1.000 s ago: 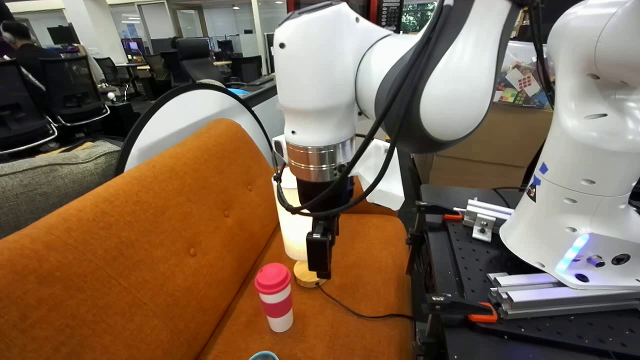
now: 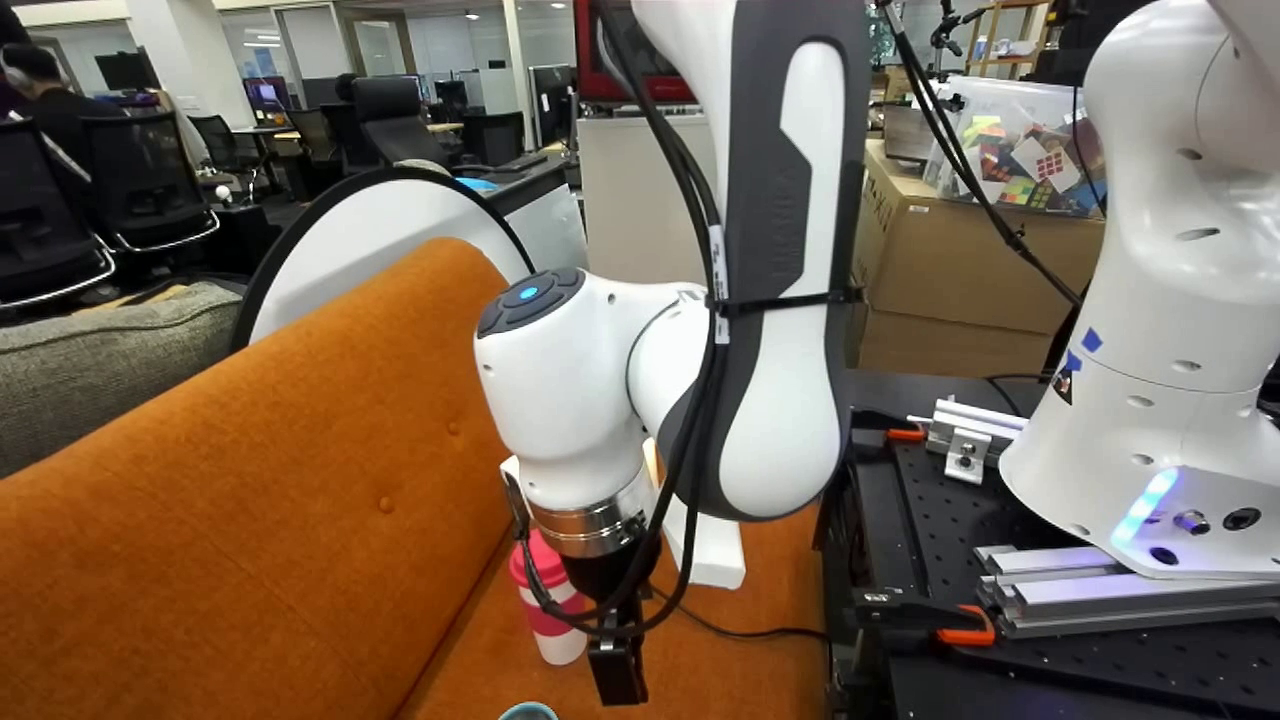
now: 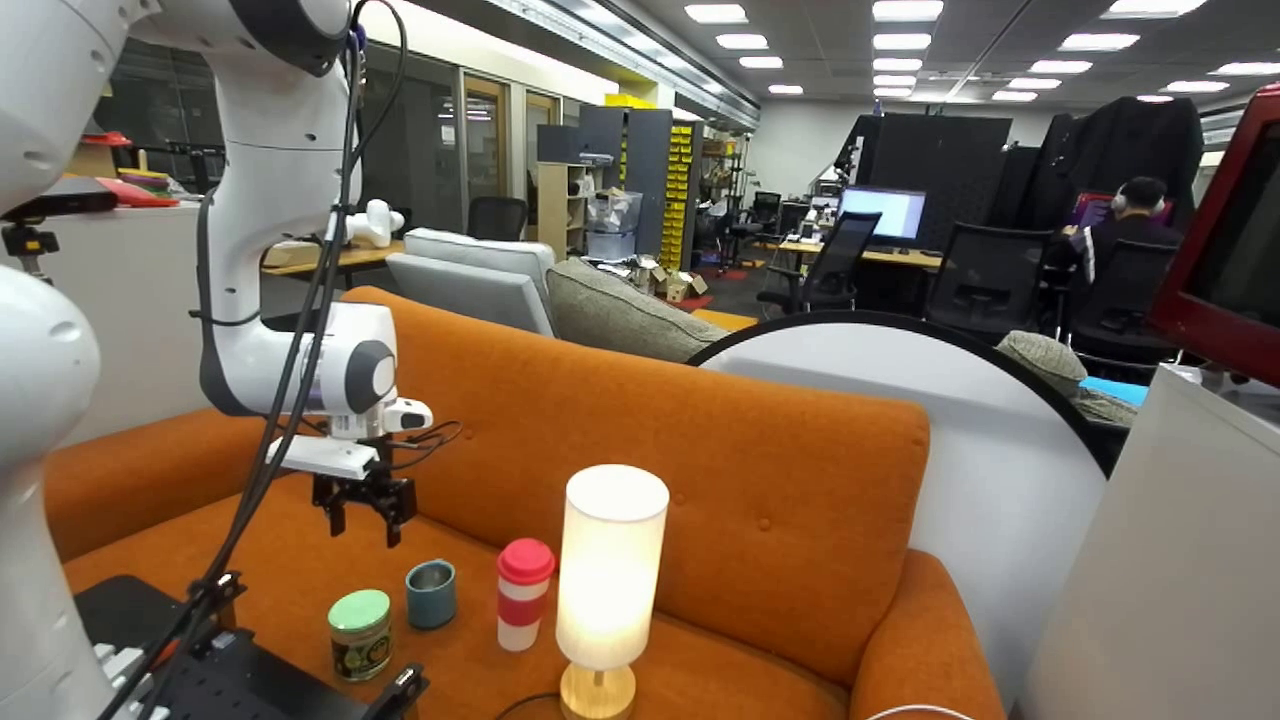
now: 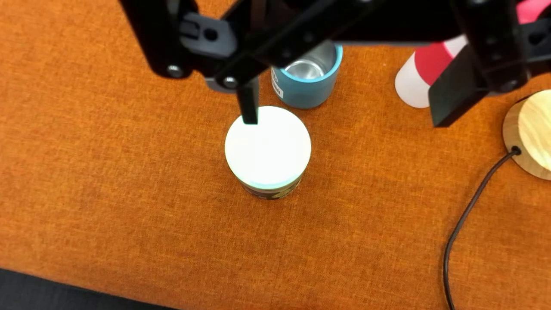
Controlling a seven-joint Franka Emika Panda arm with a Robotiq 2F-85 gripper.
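Observation:
My gripper (image 3: 363,528) hangs fingers-down above the orange sofa seat, its fingers apart and nothing between them. In the wrist view one of its fingers (image 4: 249,106) overlaps the edge of the jar's pale lid, while the other is well to the right. The jar (image 3: 361,636) has a mint-green lid and a dark label. Beside it stands an open blue-grey cup (image 3: 431,595). A white tumbler with a pink lid and band (image 3: 522,596) is upright on the seat, partly behind my wrist in exterior view 1.
A lit lamp (image 3: 614,564) on a round wooden base stands beside the tumbler; its cord (image 4: 472,206) trails across the seat. The sofa backrest (image 2: 276,480) rises behind. A black mounting table (image 2: 1080,684) borders the seat.
My arm has come lower and moved toward the near end of the sofa in exterior view 1. It now covers the lamp and part of the tumbler there. The tumbler and cup have not moved.

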